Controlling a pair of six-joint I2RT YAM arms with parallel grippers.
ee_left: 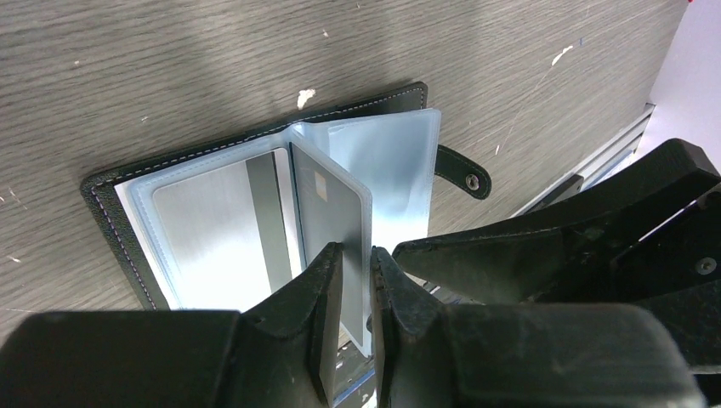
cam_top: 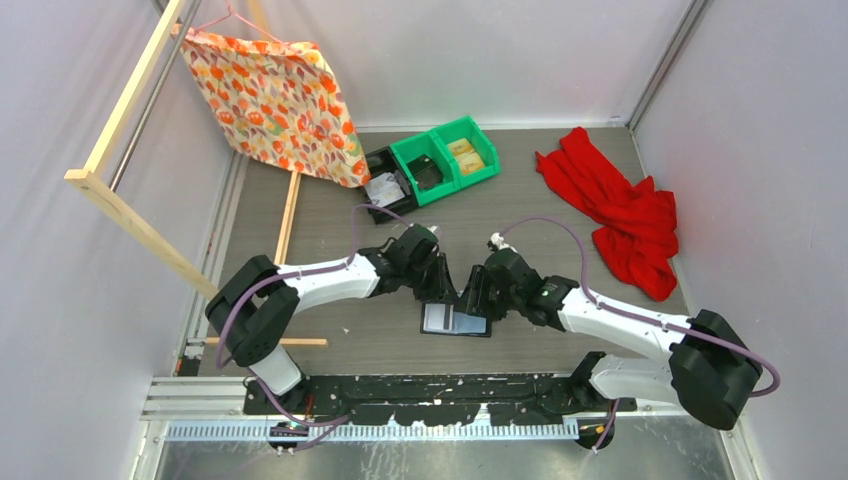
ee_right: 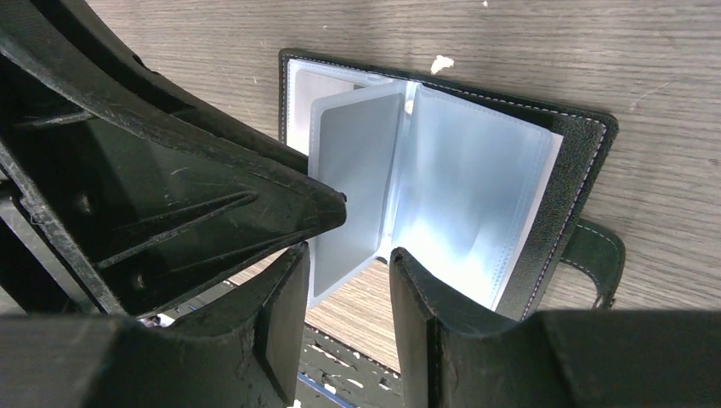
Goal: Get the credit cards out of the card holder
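Observation:
The card holder (cam_top: pixel 436 318) lies open on the table between my grippers, its clear sleeves holding pale cards (ee_left: pixel 204 229). One sleeve leaf (ee_left: pixel 336 208) stands raised in the middle. My left gripper has a fingertip on either side of that leaf's edge; whether it grips it is unclear. My right gripper is open over the holder, beside the raised leaf (ee_right: pixel 357 170), with nothing visibly held. The other gripper's dark body covers part of the holder in each wrist view.
Green bins (cam_top: pixel 427 140) and a black bin stand at the back. A red cloth (cam_top: pixel 610 210) lies at the right, and a wooden frame (cam_top: pixel 130 220) with hanging fabric is at the left. Bare table surrounds the holder.

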